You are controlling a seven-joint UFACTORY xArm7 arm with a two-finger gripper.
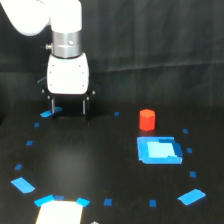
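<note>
My white gripper [70, 104] hangs at the upper left, its two dark fingers spread apart and nothing seen held between them. Right of centre stands a red block [147, 120], well away from the gripper. Just in front of it lies a blue tray [142, 150] with a pale, whitish inside; the block is outside the tray, behind its rim.
Blue tape marks [23, 185] are scattered over the dark table. A pale, box-like object [59, 213] is cut off by the lower left edge. A black curtain [150, 50] hangs behind. The table's middle is largely clear.
</note>
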